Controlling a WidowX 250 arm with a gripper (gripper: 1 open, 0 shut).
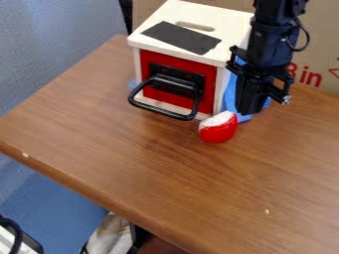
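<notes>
A toy oven [185, 40] with white top, dark pad, red front and black door handle stands at the back of the wooden table [146, 189]. A blue cloth [236, 94] lies at its right side. A red-and-white round object [220, 129] sits before the oven's front right corner. My black gripper [259, 87] hangs over the blue cloth, right of the oven; whether it is open or shut, or holds cloth, is unclear.
A cardboard box [318, 69] stands at the back right. The table's left and front are clear, with the edge dropping off at the lower left.
</notes>
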